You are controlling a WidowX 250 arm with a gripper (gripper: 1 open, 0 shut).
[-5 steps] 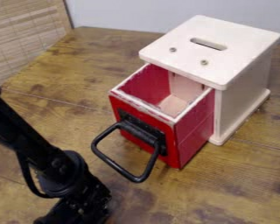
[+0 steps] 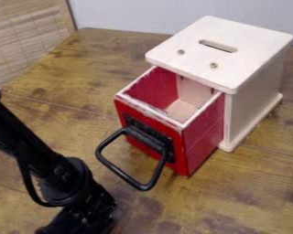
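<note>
A pale wooden box (image 2: 252, 91) with a slotted top stands on the table at the right. Its red drawer (image 2: 198, 142) is pulled out toward the front left and looks empty inside. A black loop handle (image 2: 146, 183) on the drawer front sticks out forward. My black gripper (image 2: 76, 219) is low at the bottom left, apart from the handle and to its lower left, partly cut off by the frame's edge; whether it is open or shut is unclear.
The wooden table (image 2: 63, 91) is clear around the box. A bamboo mat or blind (image 2: 21, 37) is at the upper left, and a pale wall is behind.
</note>
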